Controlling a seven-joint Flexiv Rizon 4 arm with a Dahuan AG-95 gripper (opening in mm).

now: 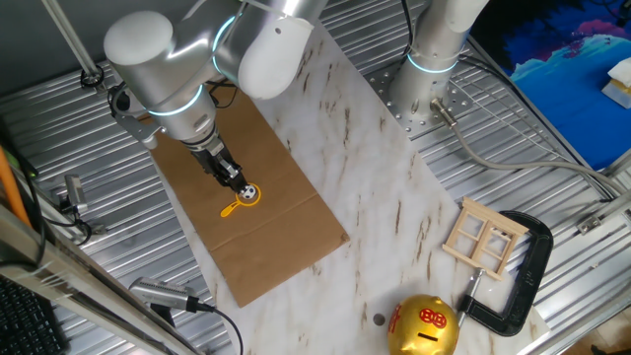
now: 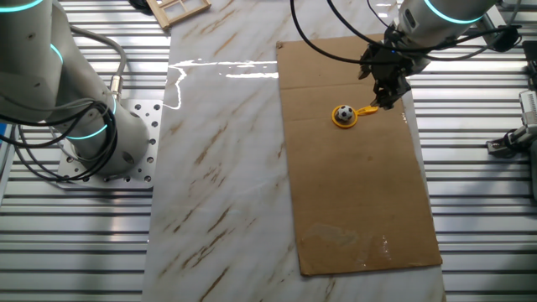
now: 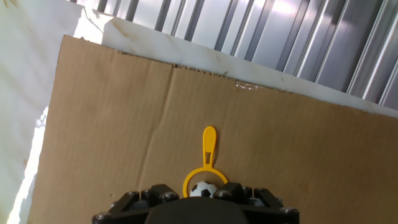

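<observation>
A small black-and-white football [image 2: 345, 112] rests at the yellow ring of a paddle-shaped piece [image 2: 367, 111] on the brown cardboard. In the wrist view, the yellow handle [image 3: 209, 140] points away from me, and the ball [image 3: 203, 188] shows at the near side of the ring. My gripper appears open, its black fingers [image 3: 163, 193] standing apart with the ball visible in the gap. From exterior view 2, the gripper [image 2: 388, 100] is above the handle end, clear of the ball. The ball's lower part is hidden in the wrist view.
The cardboard [image 1: 281, 242] lies on a marble-patterned board [image 1: 380, 212]. Toward the far end are a gold piggy bank [image 1: 422, 327], a wooden frame [image 1: 484, 237] and a black clamp [image 1: 532, 266]. My arm's base [image 1: 419, 99] stands beside the board. Most of the cardboard is bare.
</observation>
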